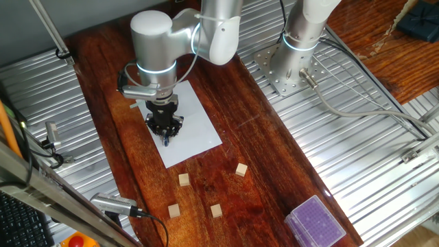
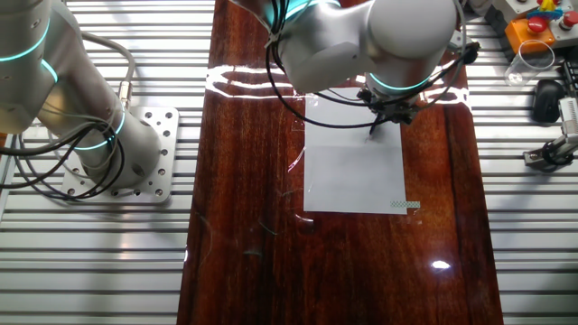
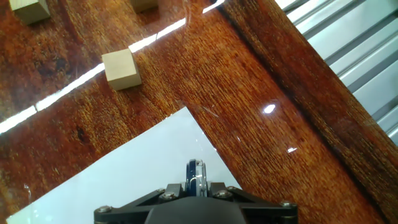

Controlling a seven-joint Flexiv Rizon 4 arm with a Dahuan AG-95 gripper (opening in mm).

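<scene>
A white sheet of paper (image 1: 195, 130) lies flat on the dark wooden table, fixed by a strip of patterned tape (image 2: 405, 205) at one edge. Over the sheet, my gripper (image 1: 165, 132) points down, shut on a slim dark blue pen (image 3: 192, 177). The pen's lower end (image 2: 373, 130) shows as a dark line against the paper in exterior view 2. Whether its tip touches the sheet I cannot tell. No drawn line is clear on the visible paper.
Several wooden cubes, including one nearest the sheet (image 3: 122, 69), lie on the table beyond the paper. A purple box (image 1: 316, 221) stands near the table's corner. A small camera (image 1: 114, 204) with a cable sits by the left edge. Bare wood surrounds the sheet.
</scene>
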